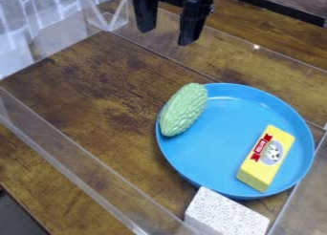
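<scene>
The black gripper (167,21) is at the top middle, above the wooden floor of the clear-walled bin, with its two fingers apart and nothing visible between them. Below it to the right, a blue plate (230,115) holds a green bumpy vegetable (182,108) on its left side and a yellow box (265,163) with a red label on its right.
A white speckled block (225,216) sits at the bottom right, beside the plate. Bare wood (83,96) fills the left half. Clear plastic walls border the area.
</scene>
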